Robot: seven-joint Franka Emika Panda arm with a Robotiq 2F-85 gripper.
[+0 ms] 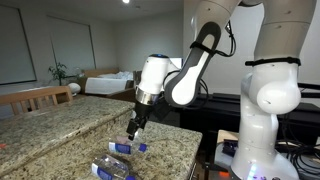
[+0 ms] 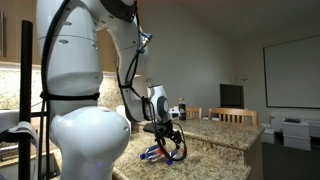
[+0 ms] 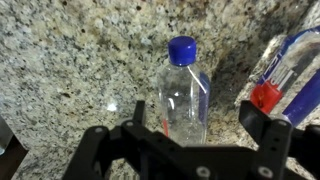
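Note:
A clear bottle with a blue cap (image 3: 184, 88) lies on the speckled counter, its cap towards the top of the wrist view. My gripper stands open, with its dark fingers (image 3: 97, 151) on either side of the bottle's lower part in that view. To the right lies a second bottle (image 3: 290, 72) with red and blue on it, partly covered by the right finger. In exterior view 1 the gripper (image 1: 138, 126) hangs over the two lying bottles, one clear bottle (image 1: 112, 167) nearer the camera. No gap between bottle and fingers can be judged there.
The granite counter (image 1: 178, 145) is clear to the right of the bottles. Wooden chairs (image 1: 35, 98) line its far side. A plant (image 1: 60, 72) stands in the background.

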